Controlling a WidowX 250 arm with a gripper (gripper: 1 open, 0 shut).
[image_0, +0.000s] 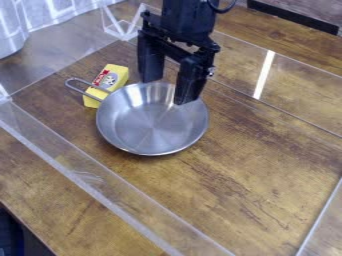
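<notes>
My black gripper (171, 76) hangs from the top centre of the view, open, its two fingers apart over the back part of a shiny steel pan (152, 126). The pan rests on the wooden table with its wire handle pointing to the upper left. A yellow box (107, 84) with a printed label lies beside that handle, left of the pan's back rim. I cannot tell whether anything is between the fingers; none is visible.
The wooden table (254, 190) is clear to the right and front. Transparent panels or strips run along the left side and the right edge. A dark flat object lies at the back right.
</notes>
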